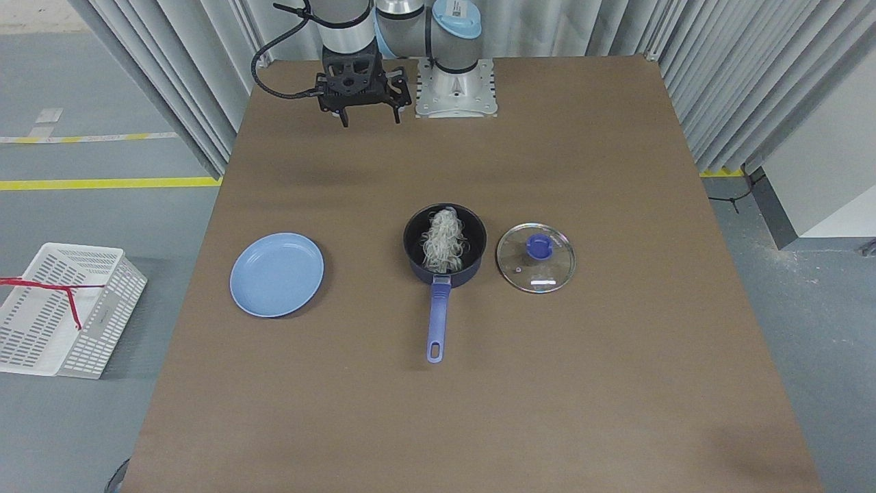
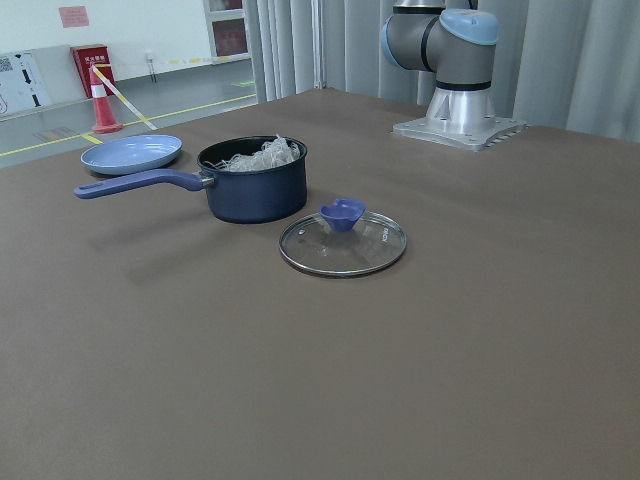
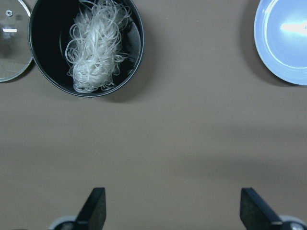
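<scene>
A dark blue saucepan (image 1: 417, 255) holding white noodles (image 1: 444, 238) stands mid-table, its lilac handle (image 1: 436, 324) pointing toward the front camera. Its glass lid with a blue knob (image 1: 539, 246) lies just right of it, and a light blue plate (image 1: 276, 275) lies to its left. My gripper (image 1: 371, 115) hangs at the back of the table, behind the pan and plate; in the wrist view its fingers stand wide apart (image 3: 172, 206) with nothing between them. The noodles also show in the left camera view (image 2: 262, 158).
The brown table (image 1: 575, 394) is clear around these items. The robot's base plate (image 1: 484, 98) sits at the back edge. A white basket (image 1: 98, 345) is on the floor off the table's left side.
</scene>
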